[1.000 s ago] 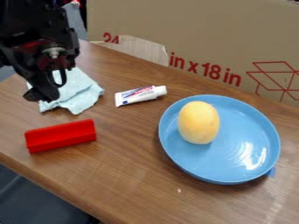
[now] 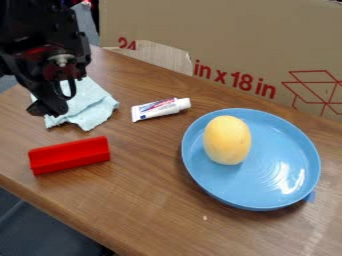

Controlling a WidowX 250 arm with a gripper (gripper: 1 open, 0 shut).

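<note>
The black gripper (image 2: pixel 54 80) hangs at the upper left over a pale folded cloth (image 2: pixel 83 107), which it partly hides; its fingers are open, with nothing seen held. A red block (image 2: pixel 70 156) lies in front of the cloth. A white toothpaste tube (image 2: pixel 160 108) lies right of the cloth. On the right, a blue plate (image 2: pixel 278 182) holds a yellow oval object (image 2: pixel 227 141).
A large cardboard box (image 2: pixel 241 40) stands along the back of the wooden table (image 2: pixel 160 210). The middle and front of the table are bare. The table's edge runs along the lower left.
</note>
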